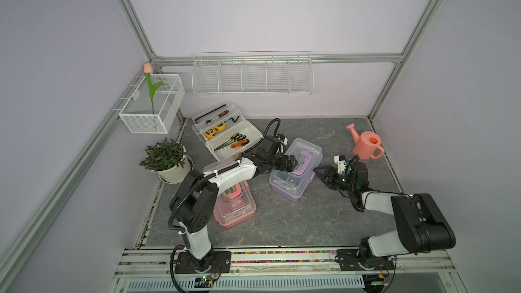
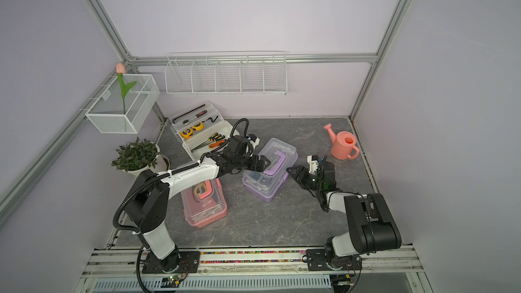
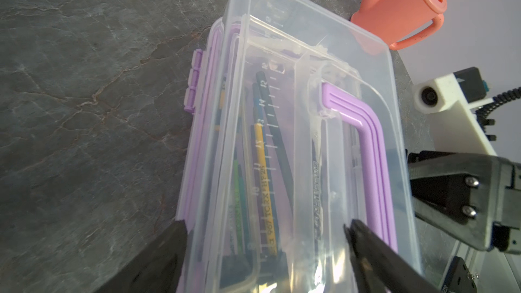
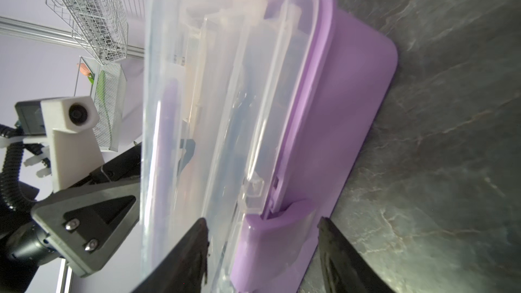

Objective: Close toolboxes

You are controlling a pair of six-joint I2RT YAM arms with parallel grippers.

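Note:
A purple toolbox (image 1: pixel 290 191) with a clear lid and purple handle stands in mid-table, its lid lowered over the base. My left gripper (image 1: pixel 293 163) is over that lid, open; in the left wrist view its blurred fingers (image 3: pixel 374 260) spread across the box's near end. From the right side, my open right gripper has its fingers on either side of the purple latch (image 4: pixel 276 244). Whether the latch is fastened I cannot tell. A pink toolbox (image 1: pixel 236 214), lid down, lies at front left, partly behind my left arm. Farther back a white toolbox (image 1: pixel 253 130) has its lid raised, tools inside.
A coral watering can (image 1: pixel 369 145) stands at the back right. At the left edge is a potted plant (image 1: pixel 172 165), below a white wire basket (image 1: pixel 149 123). Table in front of the purple box is bare.

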